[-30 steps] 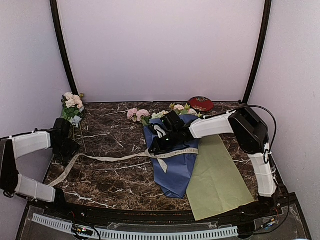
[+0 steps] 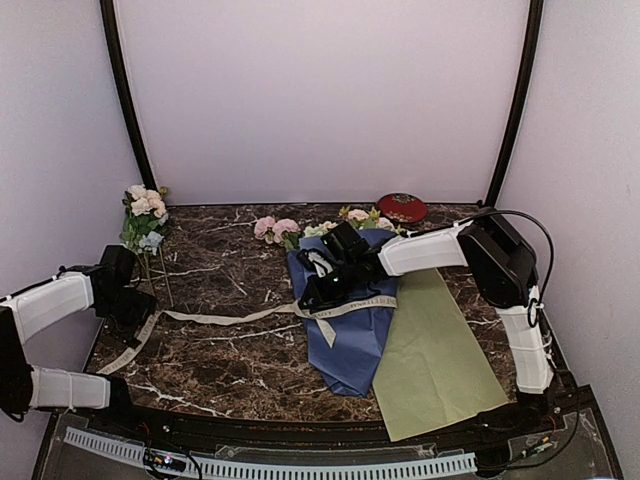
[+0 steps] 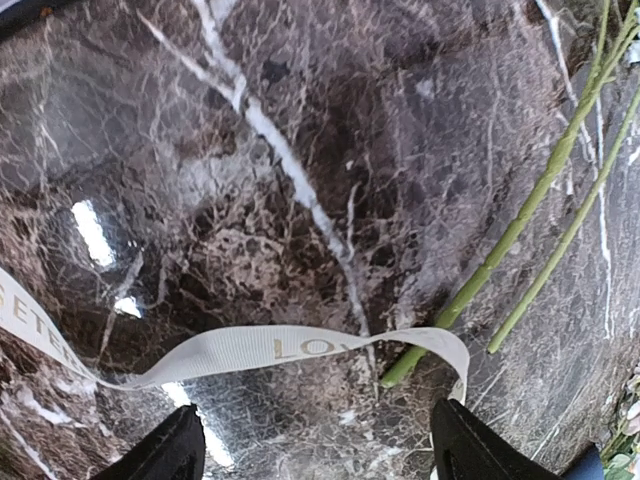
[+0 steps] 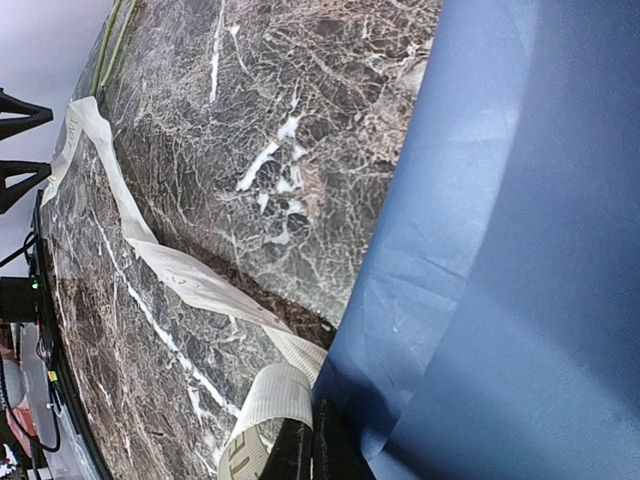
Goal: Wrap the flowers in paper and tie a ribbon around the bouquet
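Note:
A white lettered ribbon [image 2: 230, 318] runs from the far left across the marble to the blue-wrapped bouquet [image 2: 345, 355], crossing its wrapping, with pink and cream flowers [image 2: 275, 228] at the top. My left gripper is open above the ribbon [image 3: 260, 350] and loose green stems [image 3: 500, 245]; nothing is between its fingers. My right gripper is shut at the wrapping's left edge [image 4: 410, 270], beside a curled piece of ribbon [image 4: 268, 400]; whether any ribbon is pinched in it is unclear.
More flowers [image 2: 145, 210] lie at the back left. A pale green sheet [image 2: 440, 370] is under the bouquet on the right, and a red round object [image 2: 402, 207] sits at the back. The middle-left marble [image 2: 215, 260] is mostly clear.
My left arm has shifted slightly toward the front, its gripper lower in the top view. The right arm, bouquet and ribbon look unchanged.

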